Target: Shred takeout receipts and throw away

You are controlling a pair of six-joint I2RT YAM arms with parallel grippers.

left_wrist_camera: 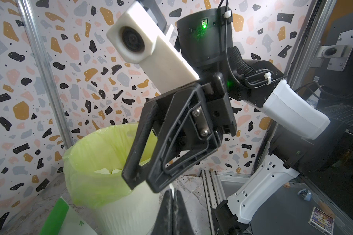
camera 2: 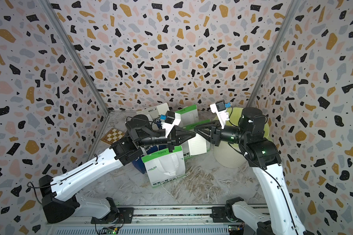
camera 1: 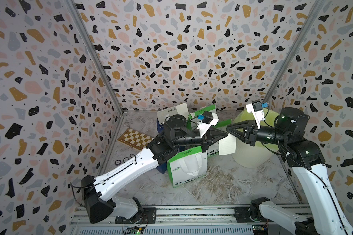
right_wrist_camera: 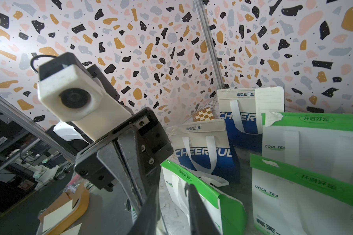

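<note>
A pale paper slip [camera 1: 227,145] hangs between the two grippers in the top views, in front of the green-and-white bags. My left gripper [camera 1: 223,135] is shut at the slip's upper left; its thin edge seems to lie between the fingertips. My right gripper [camera 2: 198,130] reaches the slip's top from the right, its fingers partly apart; whether they touch the paper is unclear. The bin [left_wrist_camera: 102,156] with a yellow-green liner stands behind my right gripper, with some paper inside.
Green-and-white takeout bags [right_wrist_camera: 302,188] and blue CHEERFUL bags [right_wrist_camera: 200,141] crowd the middle and back of the table. A checkered board [camera 1: 135,137] lies at the left. The front right of the table is clear.
</note>
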